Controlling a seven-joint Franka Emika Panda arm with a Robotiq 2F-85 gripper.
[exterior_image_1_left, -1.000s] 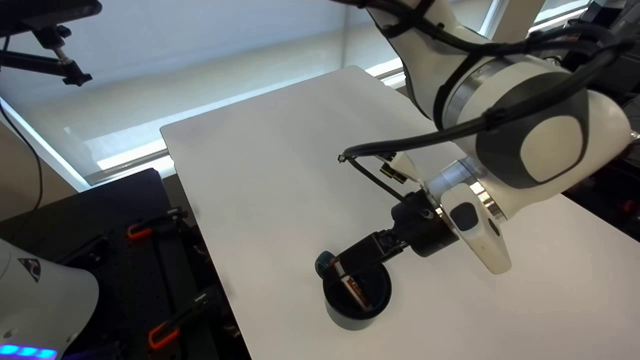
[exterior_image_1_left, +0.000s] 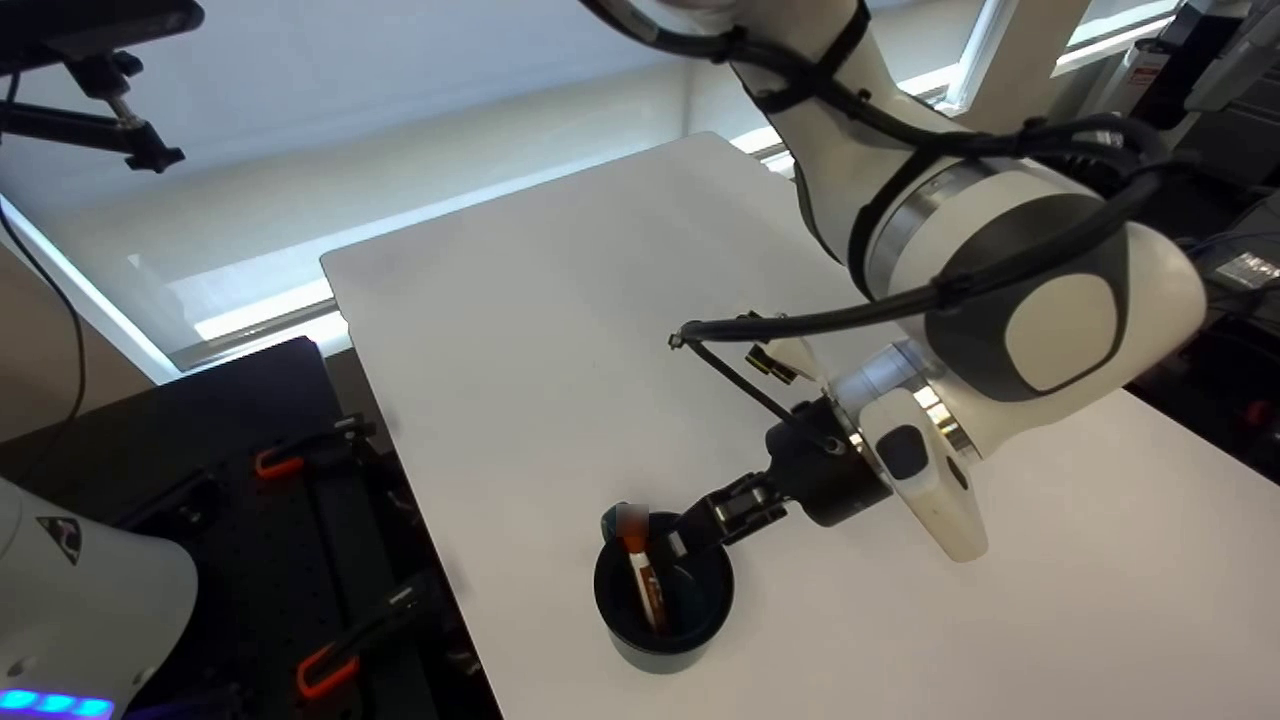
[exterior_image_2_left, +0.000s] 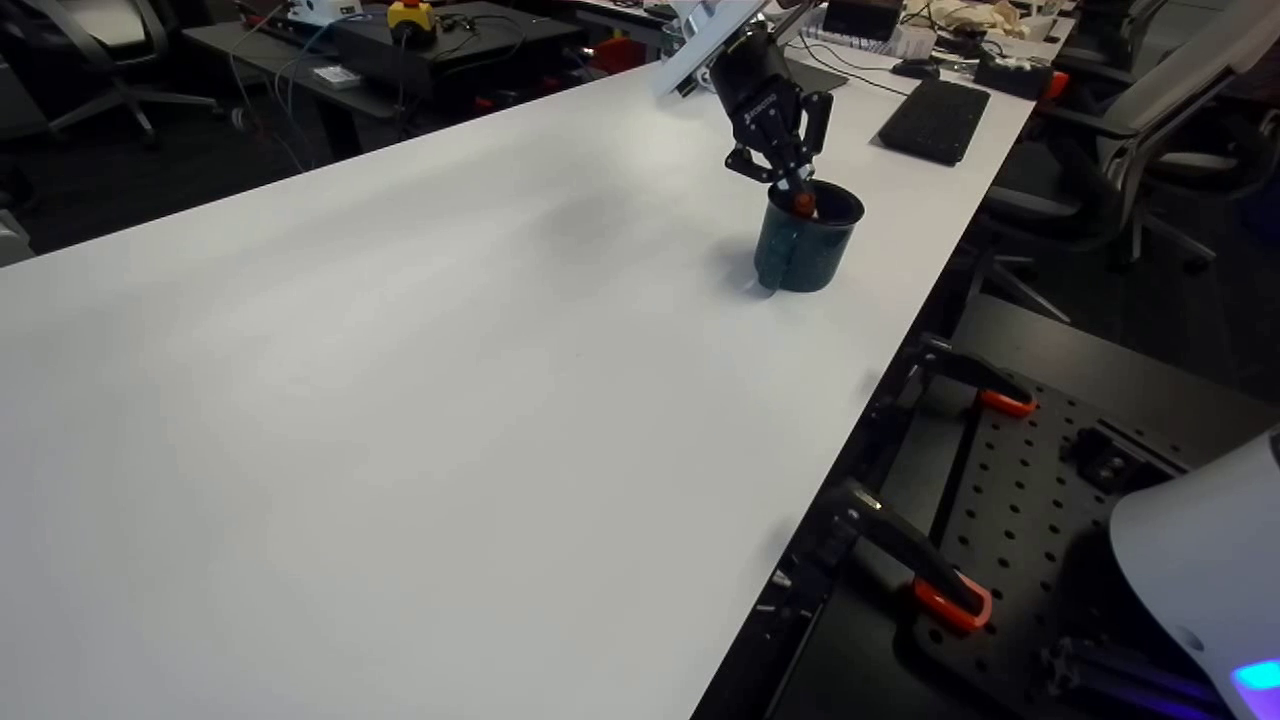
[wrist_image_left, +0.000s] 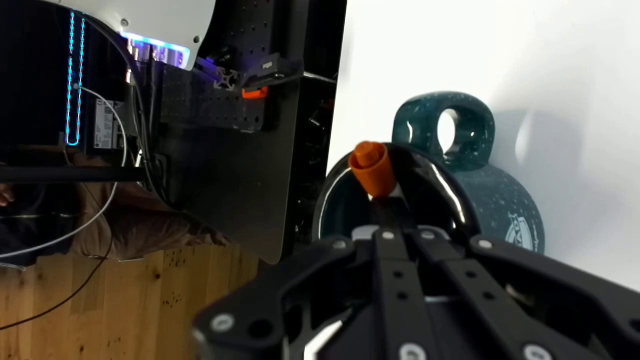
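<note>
A dark green speckled mug (exterior_image_1_left: 662, 659) stands upright on the white table, its handle (wrist_image_left: 442, 123) clear of my fingers. An orange-capped marker (exterior_image_1_left: 648, 590) leans inside it, cap upward at the handle side; in the wrist view only the orange cap (wrist_image_left: 373, 170) shows plainly. My gripper (exterior_image_1_left: 675, 545) is shut, its tips down in the mug's mouth close beside the marker. In the wrist view the fingers (wrist_image_left: 393, 252) lie together with nothing visible between them, and the cap sits just past their tips. In exterior view 2 the mug (exterior_image_2_left: 801, 254) partly hides the tips.
The table edge (exterior_image_2_left: 828, 462) runs close to the mug, with black clamps (exterior_image_2_left: 906, 546) beyond it. A black keyboard-like slab (exterior_image_2_left: 936, 120) lies farther along the table. Most of the white tabletop (exterior_image_2_left: 420, 360) is bare.
In exterior view 1 the mug, with the marker inside, has shifted left toward the table edge. My gripper moved left too, and the marker's orange cap now shows beyond the fingertips.
</note>
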